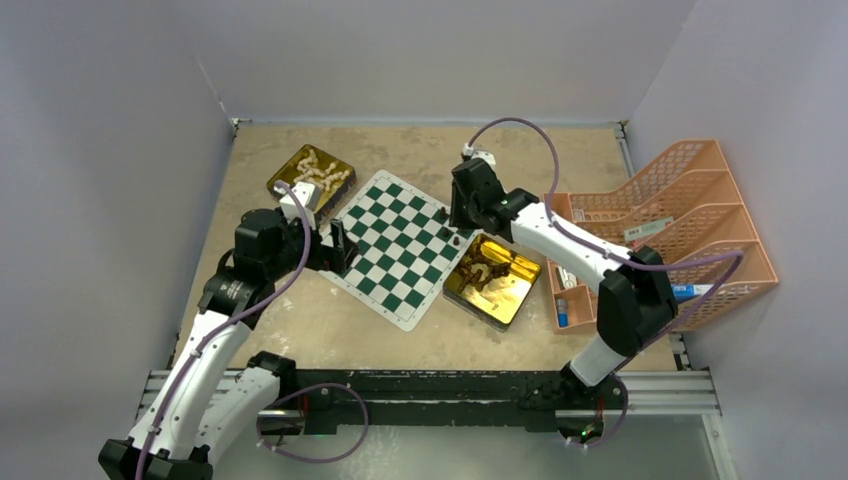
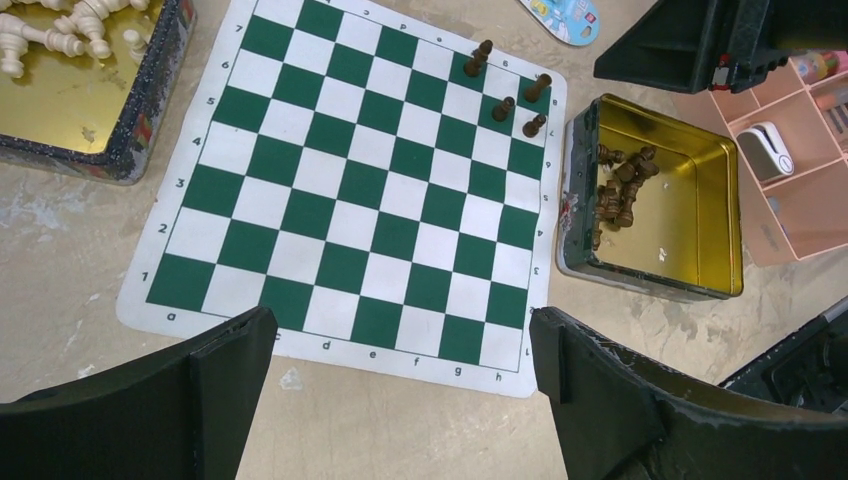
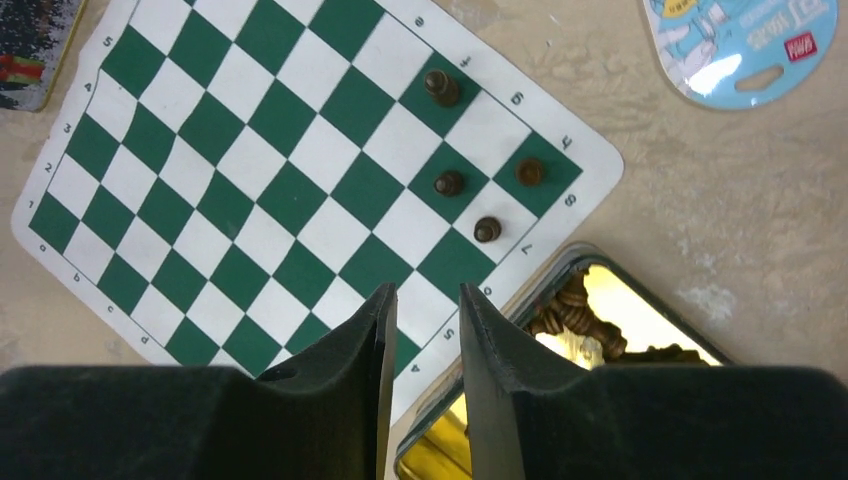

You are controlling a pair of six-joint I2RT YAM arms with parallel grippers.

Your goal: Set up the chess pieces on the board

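A green and white chessboard (image 1: 400, 245) lies flat on the table. Three dark pieces stand on green squares near its far right corner: one piece (image 3: 441, 87), another (image 3: 449, 183) and the one closest to the corner (image 3: 530, 172). A further dark piece (image 3: 487, 229) stands on a white square beside them. More dark pieces (image 2: 624, 185) lie jumbled in the right tin (image 2: 690, 275). Light pieces (image 1: 322, 170) fill the left tin (image 1: 337, 203). Over the board's left side, my left gripper is open and empty. My right gripper is open above the board's right edge, nothing between its fingers.
A pink compartment organiser (image 1: 690, 200) stands at the right, holding small items. A blue blister card (image 3: 745, 50) lies beyond the board's corner. The table (image 1: 300, 330) is bare in front of the board.
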